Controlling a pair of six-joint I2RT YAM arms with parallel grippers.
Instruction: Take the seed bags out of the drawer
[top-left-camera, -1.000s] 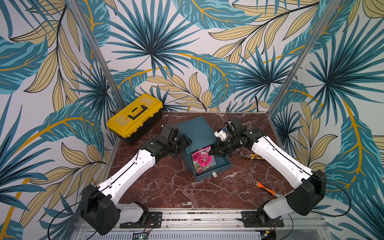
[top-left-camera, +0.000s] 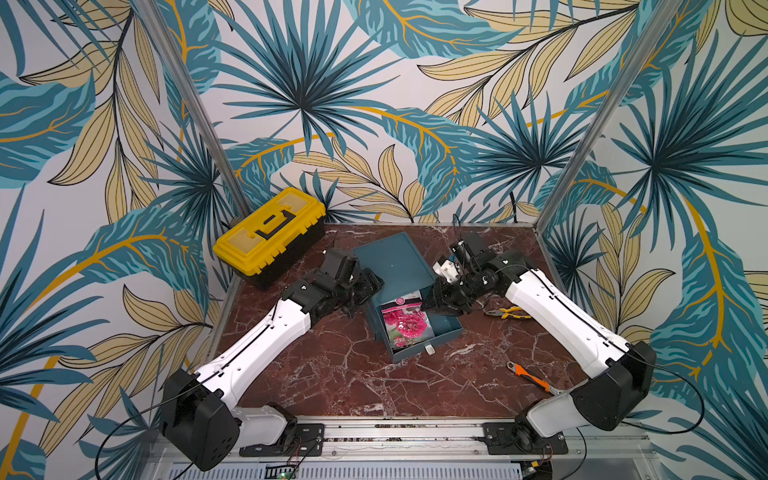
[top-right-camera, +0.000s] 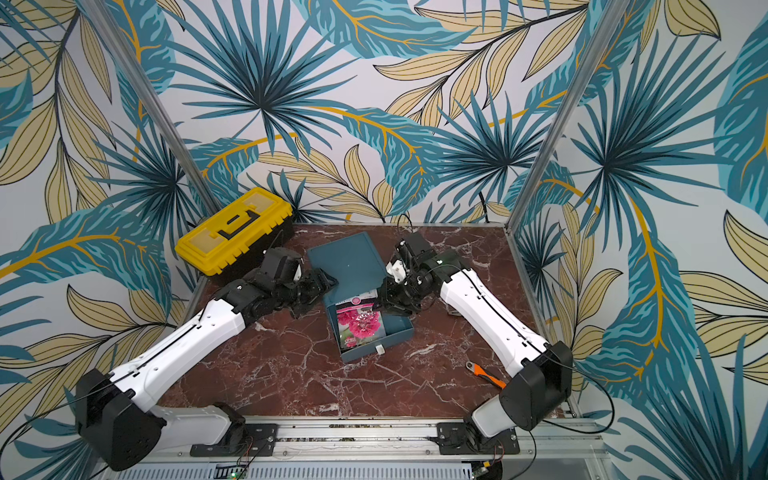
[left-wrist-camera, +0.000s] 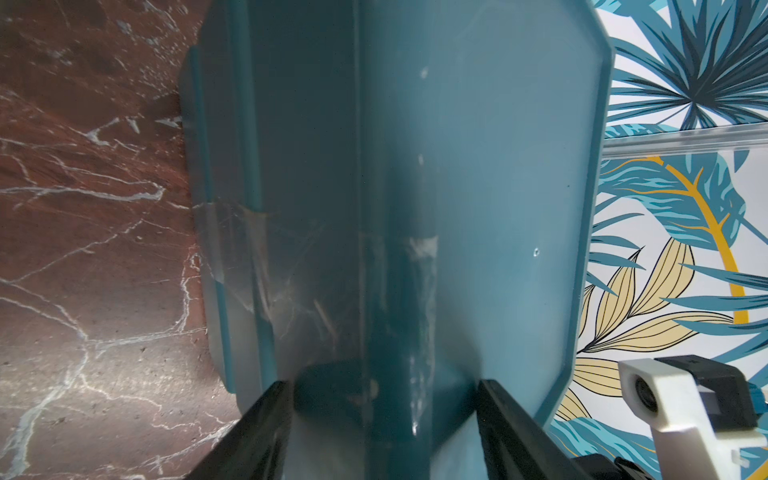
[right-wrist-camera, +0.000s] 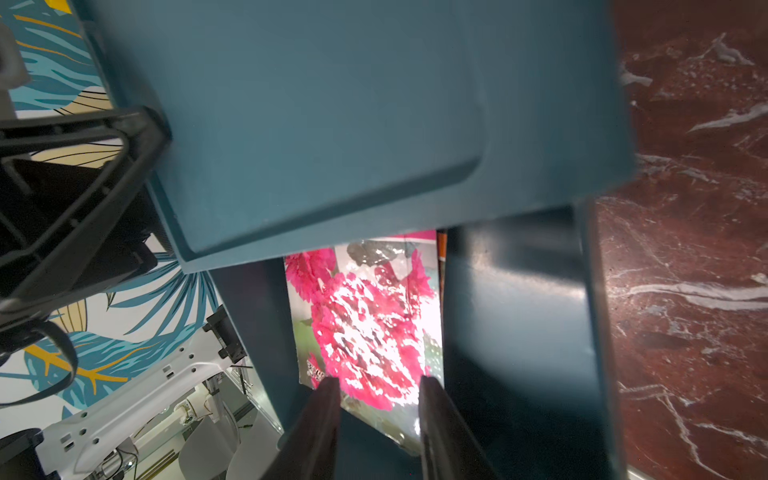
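Observation:
A seed bag (right-wrist-camera: 368, 320) with pink flowers lies in the pulled-out drawer (top-left-camera: 432, 347) of a blue-grey box (top-left-camera: 392, 264). Its front is glossy with glare. My right gripper is part open over the bag's lower part in the right wrist view; its two fingertips stand apart, with no bag gripped between them. A thin brown and orange edge (right-wrist-camera: 441, 264) shows beside the bag, so whether more bags lie beneath is unclear. At the box's left side, my left gripper stands part open, its fingers on either side of a box edge; contact cannot be made out.
A yellow and black toolbox (top-left-camera: 272, 232) stands at the back left. Pliers (top-left-camera: 509, 313) and an orange-handled tool (top-left-camera: 532, 377) lie to the right. The marble-look table (top-left-camera: 320, 376) is clear in front of the drawer.
The seed bag has shifted and lies flatter; its pink-and-dark top band shows more, and glare has appeared on it. My right gripper has moved slightly. The left arm looks still.

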